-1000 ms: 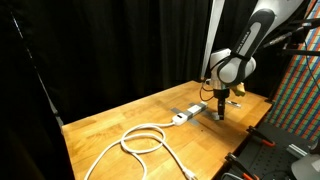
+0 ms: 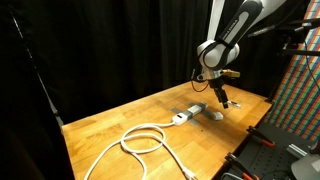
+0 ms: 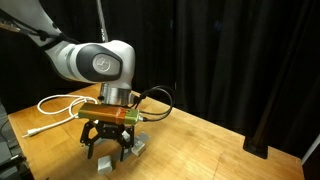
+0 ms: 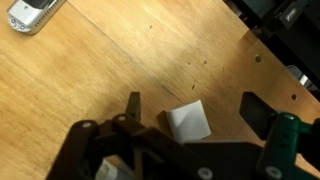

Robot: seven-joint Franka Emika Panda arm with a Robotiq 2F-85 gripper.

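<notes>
My gripper stands open above the table, its fingers well apart. A small pale block (image 4: 188, 122) lies on the wood below, showing between the fingers in the wrist view and closer to the left one. In exterior view 2 the same block (image 3: 104, 164) sits on the table just under the gripper (image 3: 106, 152). Exterior view 1 shows the small pale block (image 2: 217, 116) on the table, a little below and left of the gripper (image 2: 222, 104). Nothing is held.
A white power strip (image 2: 183, 118) lies left of the gripper, its white cable (image 2: 128, 137) looping over the table. A grey object (image 3: 138, 145) lies beside the gripper in exterior view 2. The table's left part (image 2: 95, 127) is mostly clear.
Over the last second my gripper has risen from low over the table and shifted slightly right in exterior view 1. The small pale block now shows clear of it on the table.
</notes>
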